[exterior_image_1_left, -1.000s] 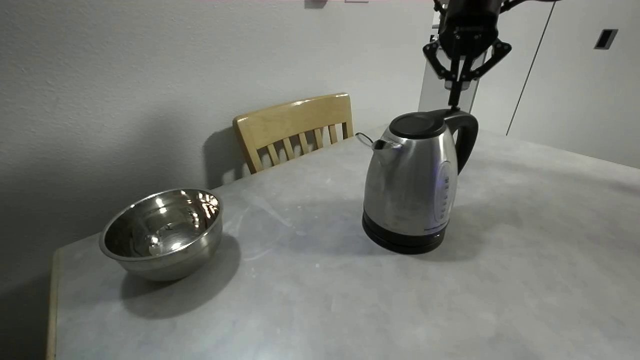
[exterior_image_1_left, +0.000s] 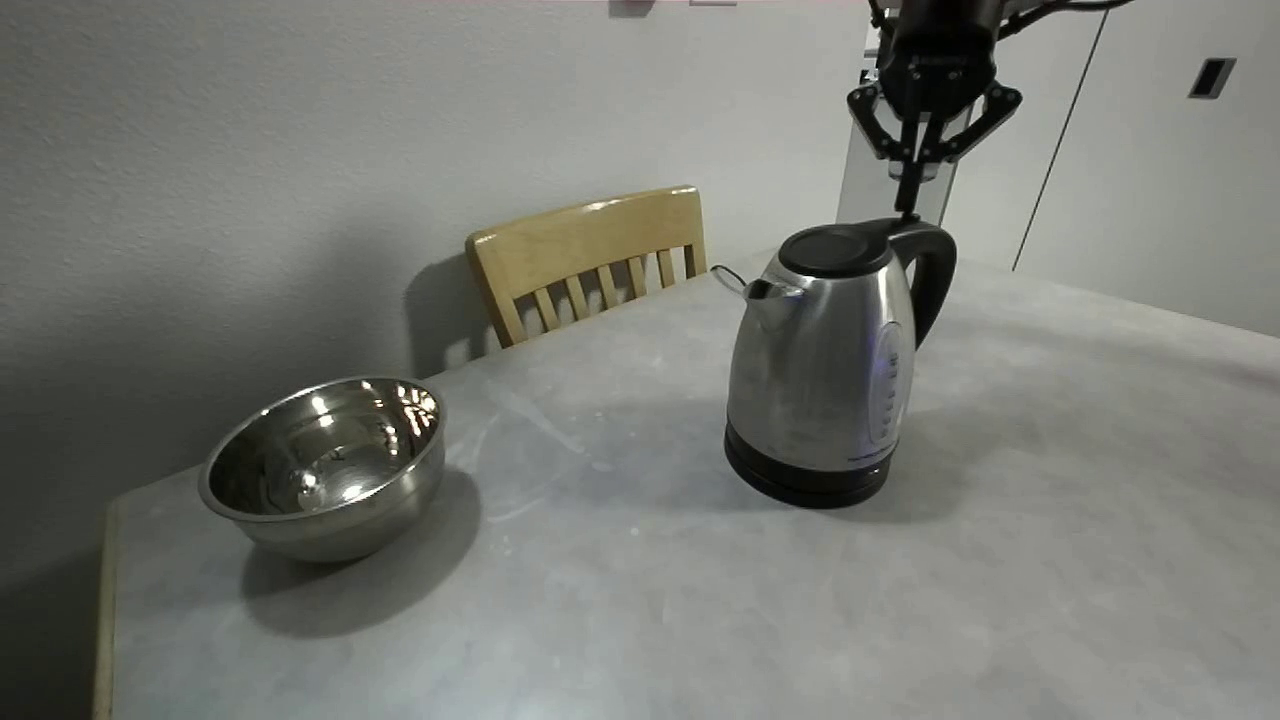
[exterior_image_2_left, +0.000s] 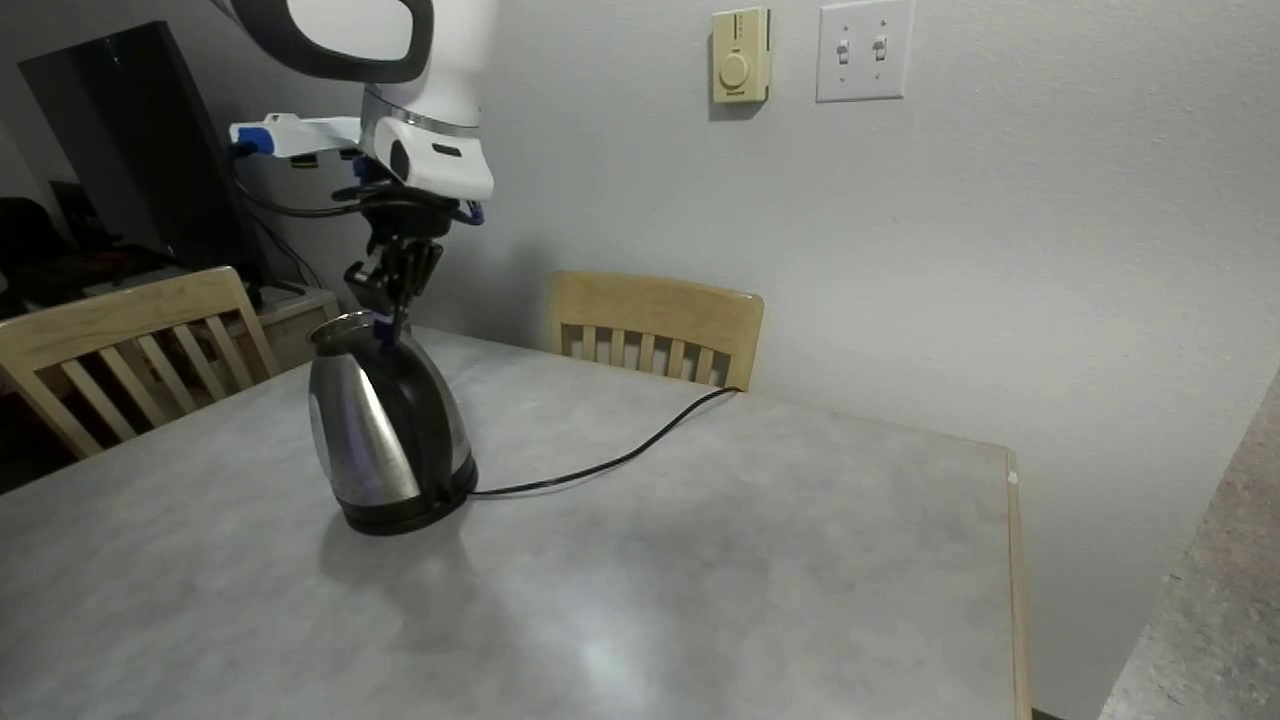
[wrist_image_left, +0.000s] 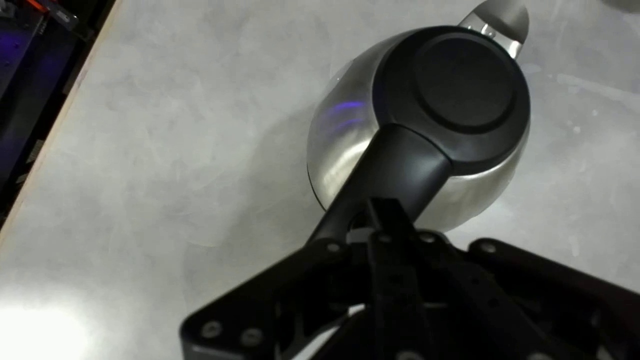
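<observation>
A steel kettle (exterior_image_1_left: 816, 372) with a black lid (wrist_image_left: 465, 84) stands upright on its black base on the grey table. Its black handle (exterior_image_1_left: 933, 270) points away from the bowl side, and its lid is down. Right above the top of the handle is my gripper (exterior_image_1_left: 907, 204), shut, its fingertips at or just over the lid-release area. Nothing shows between the fingers. In the wrist view the gripper covers part of the handle, so contact cannot be told for sure. From the other side, the gripper (exterior_image_2_left: 390, 324) also appears at the kettle's top.
A shiny steel bowl (exterior_image_1_left: 330, 474), empty, sits near the table's left end. From the kettle's base a black cord (exterior_image_2_left: 612, 462) runs across to the table edge. A wooden chair (exterior_image_1_left: 588, 252) stands behind the table. Free table surface (exterior_image_1_left: 624, 600) lies around the kettle and bowl.
</observation>
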